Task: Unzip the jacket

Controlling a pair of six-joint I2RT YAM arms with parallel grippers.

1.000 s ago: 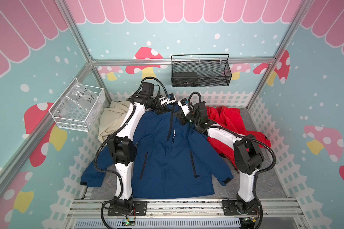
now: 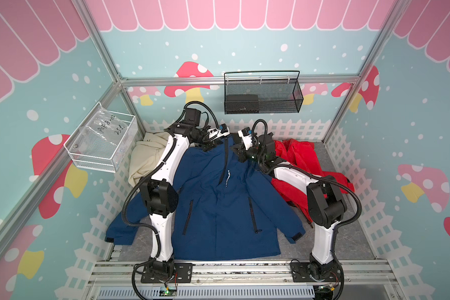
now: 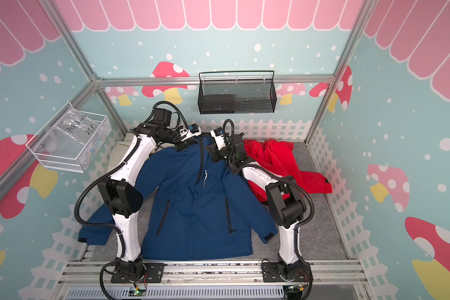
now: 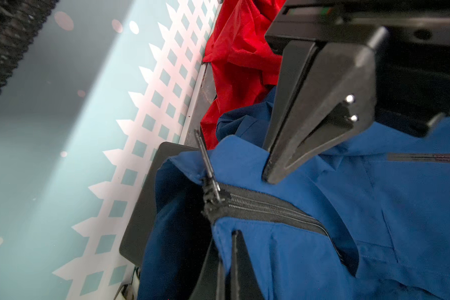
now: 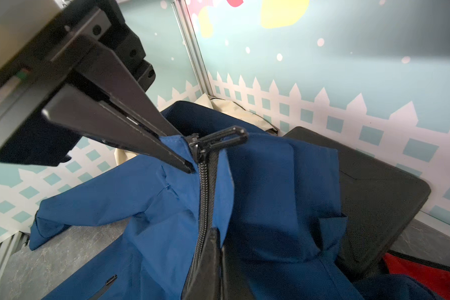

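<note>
The blue jacket (image 2: 220,215) lies front up, its collar towards the back wall. A black zipper (image 4: 265,205) runs down from the collar, with the slider at the top end. Its pull tab (image 5: 230,138) sticks out sideways, free of both grippers. My left gripper is shut on the collar's fabric edge, right beside the slider. Opposite it, my right gripper is shut in front of the zipper, below the slider. Nothing shows between its fingers; they hover close to the collar flap.
A red garment (image 2: 297,150) lies to the right and a cream one (image 2: 147,152) to the left. Behind the collar stands a dark flat panel (image 5: 380,195). A black mesh basket (image 2: 280,100) hangs at the back, a white one (image 2: 102,137) at the left.
My right gripper has shifted slightly right, away from the left one. The top of the zipper has barely moved. My left arm has barely moved.
</note>
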